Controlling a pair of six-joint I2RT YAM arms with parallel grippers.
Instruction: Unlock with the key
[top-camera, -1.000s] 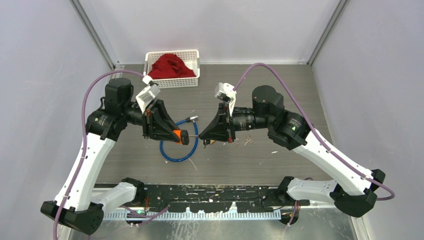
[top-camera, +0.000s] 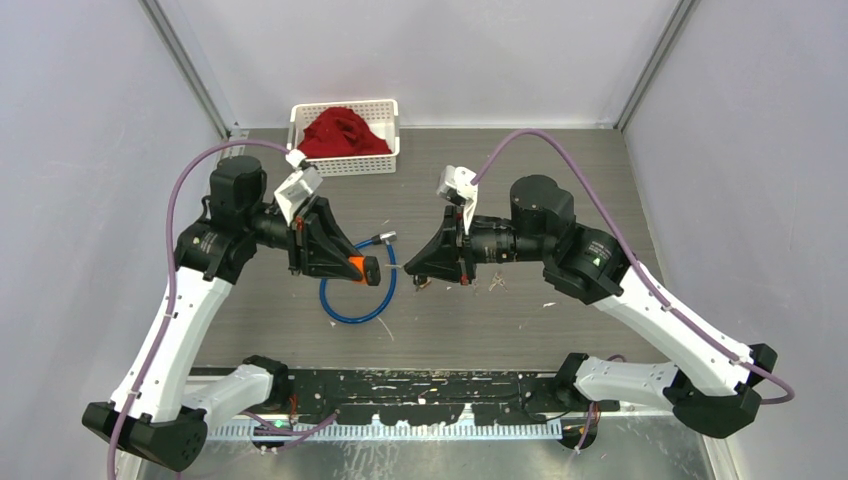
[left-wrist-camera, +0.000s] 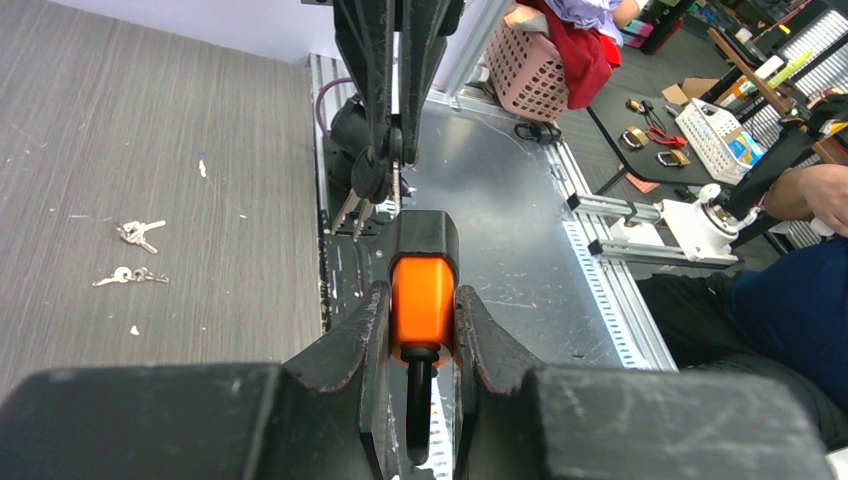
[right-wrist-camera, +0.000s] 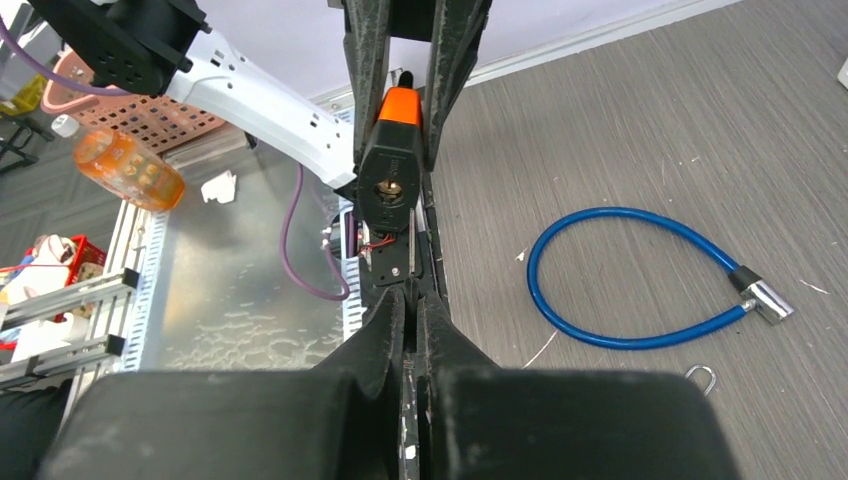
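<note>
My left gripper (top-camera: 352, 266) is closed round an orange padlock (left-wrist-camera: 420, 300) with a black body, its keyhole end (right-wrist-camera: 390, 190) facing my right gripper. Opposite it, my right gripper (top-camera: 410, 266) is shut on a thin key (top-camera: 394, 266), which points at the padlock with a small gap between. In the left wrist view more keys dangle below the right gripper's fingertips. In the right wrist view the right gripper is below the lock's keyhole, the key seen end-on.
A blue cable lock (right-wrist-camera: 630, 340) lies on the floor beneath the grippers. Loose keys (left-wrist-camera: 135, 230) lie on the wooden board (left-wrist-camera: 240, 280). A white basket (top-camera: 392, 160) with red cloth stands at the back.
My right gripper has drawn a little to the right with the key, away from the padlock. The left arm has hardly moved.
</note>
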